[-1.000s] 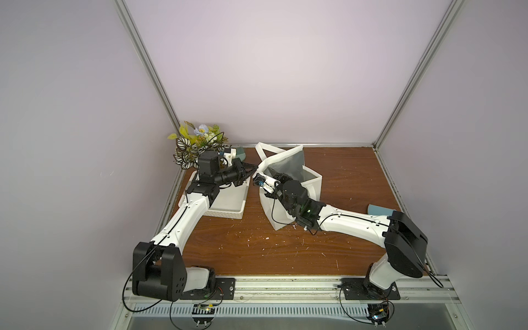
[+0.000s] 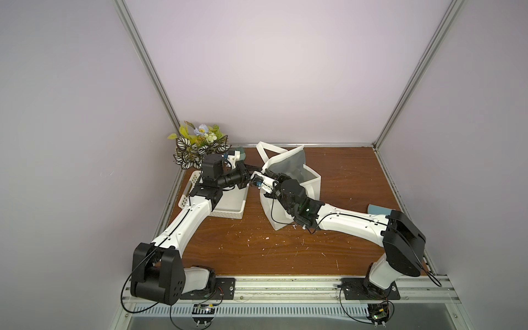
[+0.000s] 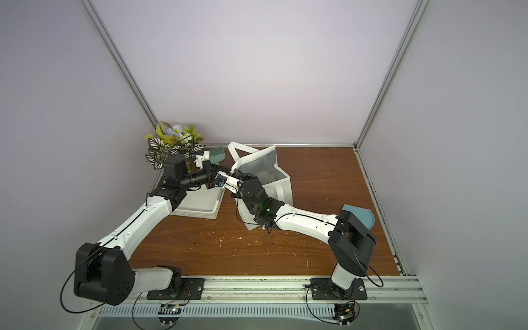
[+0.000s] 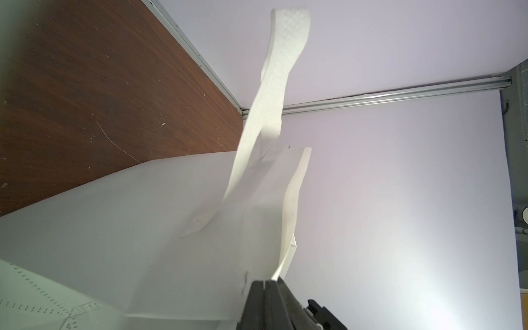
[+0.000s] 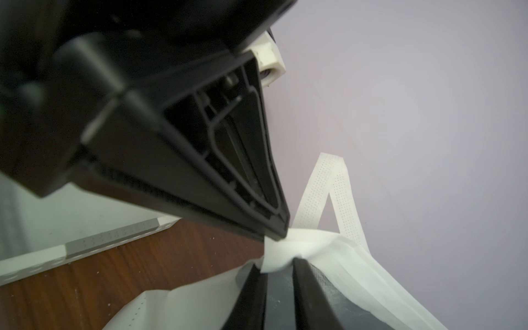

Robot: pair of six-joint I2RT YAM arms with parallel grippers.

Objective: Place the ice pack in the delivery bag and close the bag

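The white delivery bag point(image 2: 310, 187) stands upright at mid table, its grey lining showing. My left gripper is shut at the bag's upper left edge, close against the white fabric. My right gripper reaches to the bag's top, its blurred fingers at the white rim just below my left gripper, a narrow gap between them; whether fabric is between them I cannot tell. In the top views both grippers crowd together and hide part of the bag. An ice pack cannot be made out for sure; a blue pad point(image 3: 358, 214) lies at the right edge.
A white basket point(image 2: 225, 211) is left of the bag, with a plant point(image 2: 198, 143) and a teal object point(image 3: 217, 155) behind it. The table right of the bag is mostly free. Walls enclose the table.
My left arm has shifted slightly right and down toward the bag's edge. My right gripper has moved very slightly left. The bag's rim has shifted a little.
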